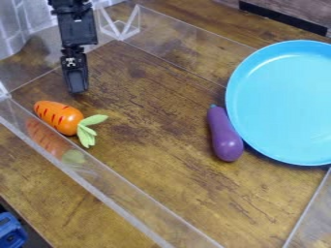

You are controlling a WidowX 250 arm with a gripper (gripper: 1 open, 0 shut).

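Note:
A black gripper (76, 76) hangs at the upper left of the camera view, above and behind a toy carrot (58, 117) with green leaves, apart from it. Whether its fingers are open or shut is hard to make out. A purple eggplant (224, 134) lies on the wooden surface right of centre, just left of a large blue plate (291, 97).
Clear plastic walls surround the work area on the wooden table (149, 174). A blue object (8, 231) sits outside the wall at the lower left. The middle of the surface is bare.

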